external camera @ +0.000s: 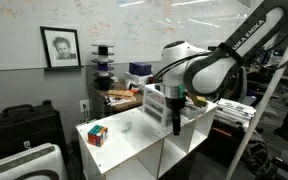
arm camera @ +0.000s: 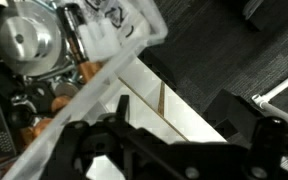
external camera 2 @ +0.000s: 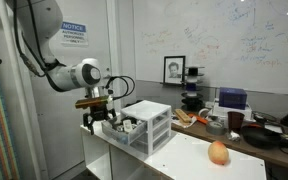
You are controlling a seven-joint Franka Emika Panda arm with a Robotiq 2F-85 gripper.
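Note:
My gripper is open, its black fingers (arm camera: 109, 132) apart with nothing seen between them. In the wrist view it hangs over the edge of the white table, beside a clear open drawer (arm camera: 89, 92) full of loose items. The second exterior view has the open drawer (external camera 2: 127, 134) pulled out from a white drawer unit (external camera 2: 156, 110), close to the arm's hand. From the first exterior view, the gripper (external camera: 176, 131) is low at the table's front edge, with the drawer unit (external camera: 154, 99) partly hidden behind the arm.
On the white table (external camera: 132, 148) stands a colourful box (external camera: 97, 135). An orange roundish object (external camera 2: 218, 153) rests at the right in the second exterior view. Behind, a wooden bench (external camera 2: 269, 153) carries pans and boxes. Much of the tabletop right of the drawers is clear.

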